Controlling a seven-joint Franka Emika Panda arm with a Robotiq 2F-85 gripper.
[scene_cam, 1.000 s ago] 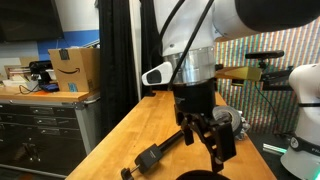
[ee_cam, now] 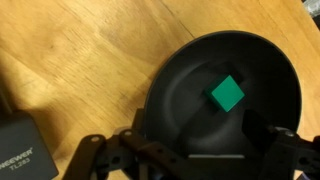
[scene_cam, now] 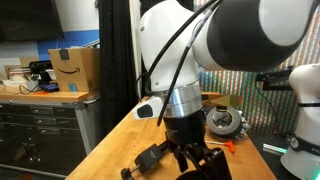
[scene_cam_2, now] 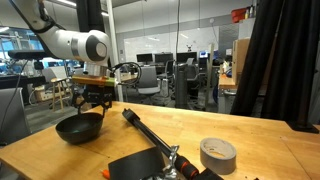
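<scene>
A black bowl fills the right half of the wrist view, with a small green block lying inside it. My gripper reaches in from the bottom of that view, its dark fingers far apart, one near each side of the bowl. It stands open, and the block lies ahead of the gap, apart from both fingers. In exterior view 2 the gripper points down just over the bowl; the block is hidden there by the bowl's wall. Exterior view 1 has the gripper low at the bottom edge.
A black box marked Neewer sits left of the bowl. In exterior view 2, a long black bar, a flat black case and a white tape roll lie on the wooden table. Bare wood lies behind them.
In exterior view 1 my arm has shifted left, and the gripper has come lower over the bowl. The things on the table have not visibly moved.
</scene>
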